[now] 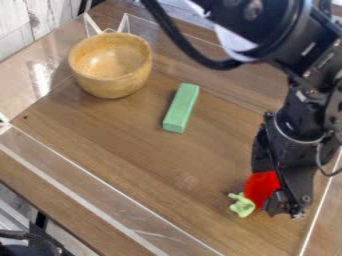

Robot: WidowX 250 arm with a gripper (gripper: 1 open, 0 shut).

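My black gripper (278, 182) is low at the right of the camera view, open, its fingers around or just over a red object (261, 187) with a light green top (242, 204), which lies on the wooden table (134, 170). The gripper hides part of the red object; whether the fingers touch it I cannot tell.
A wooden bowl (110, 62) sits at the upper left, and a green block (182, 107) lies in the upper middle. The table's lower left and centre are clear.
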